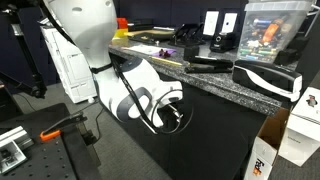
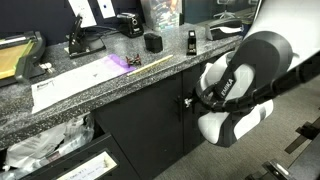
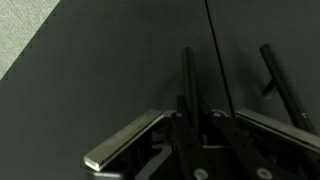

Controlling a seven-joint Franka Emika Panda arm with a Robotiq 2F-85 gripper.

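Dark cabinet doors form the front below the counter, with a thin seam between two panels in the wrist view. A black bar handle (image 3: 188, 72) runs down between my gripper's fingers there, and my gripper is shut on it. A second bar handle (image 3: 285, 88) stands to the right of the seam, apart from the fingers. In the second exterior view my gripper (image 2: 190, 103) is right against the dark door (image 2: 150, 115), its tips small and partly hidden by the white arm. The door looks flush with the cabinet front.
An open drawer (image 2: 92, 165) juts out at the lower left in the second exterior view. Above lies the granite counter (image 2: 75, 85) with a paper, a pencil and several dark objects. White boxes (image 1: 300, 128) stand at the right.
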